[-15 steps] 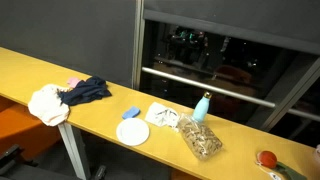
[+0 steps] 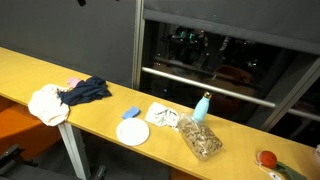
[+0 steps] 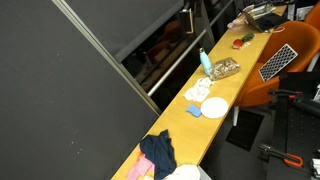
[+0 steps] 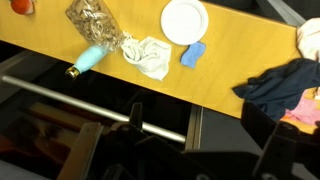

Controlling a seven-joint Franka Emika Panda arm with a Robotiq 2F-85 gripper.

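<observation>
My gripper hangs above the far side of the yellow table, its two dark fingers spread wide with nothing between them. Below it in the wrist view lie a blue sponge (image 4: 193, 53), a white plate (image 4: 184, 20) and a crumpled white cloth (image 4: 147, 57). Left of these are a light-blue bottle (image 4: 88, 60) and a clear bag of brownish pieces (image 4: 95, 28). To the right sits a dark navy cloth (image 4: 283, 92), with a pink cloth (image 4: 304, 108) beside it. A larger white cloth (image 2: 48, 104) rests at the table's near left in exterior view 1.
A red round object (image 2: 267, 159) lies toward the table's right end. Dark window panes and a metal rail (image 2: 205, 86) run behind the table (image 2: 100, 118). Orange chairs (image 3: 293, 45) stand close to its edge. Bare tabletop separates the sponge from the navy cloth.
Dark parts of the arm have come into view at the top left of exterior view 1, where none showed before. The objects on the table have not moved.
</observation>
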